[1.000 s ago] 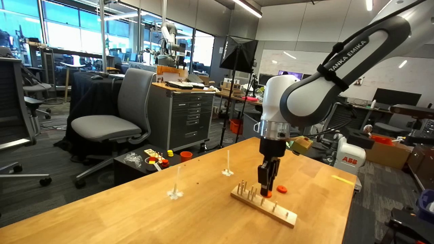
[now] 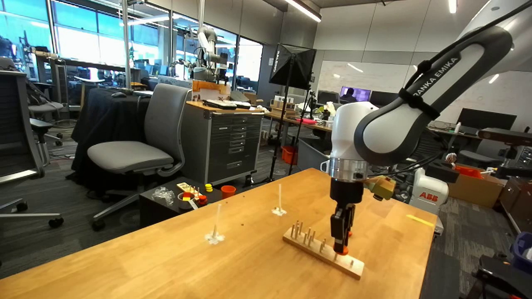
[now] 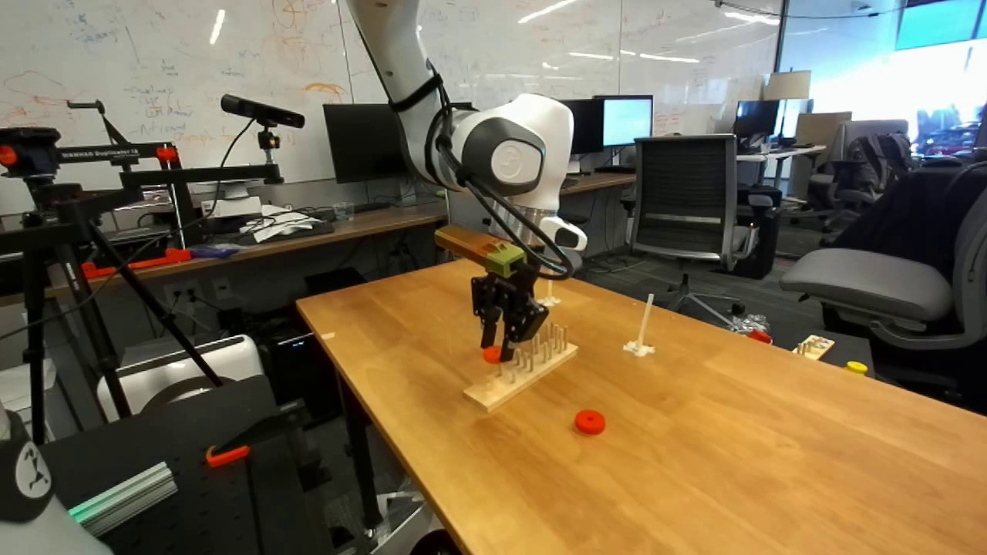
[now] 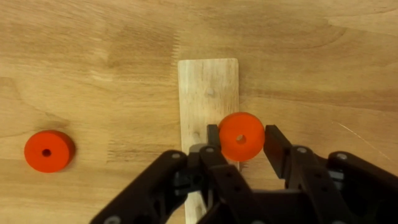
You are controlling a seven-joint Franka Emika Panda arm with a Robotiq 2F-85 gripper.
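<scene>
My gripper is shut on an orange-red disc [image 4: 249, 149] with a small centre hole, one fingertip at either side of it. Below lies a long wooden peg board [image 4: 201, 74]; from the wrist the disc overlaps its right edge, beside a peg [image 4: 196, 137]. The end peg [image 4: 210, 91] stands clear. In exterior view 1, the held disc [image 2: 342, 251] appears low over the short-peg half of the board [image 2: 319, 250]. How high it is above the wood is hard to judge. A second red disc [image 3: 589, 422] lies loose on the table, left of the board in the wrist view.
Two thin white rods stand taped to the wooden table, one [image 2: 217, 221] nearer exterior view 1 and one [image 2: 279, 199] farther back. Taller pegs [image 2: 297, 229] crowd the board's other end. Bare tabletop [image 3: 740, 444] surrounds the board.
The gripper has carried the disc along the board toward its short-peg end, rightward and nearer in exterior view 1. It now partly covers the loose disc there; the board has stayed put.
</scene>
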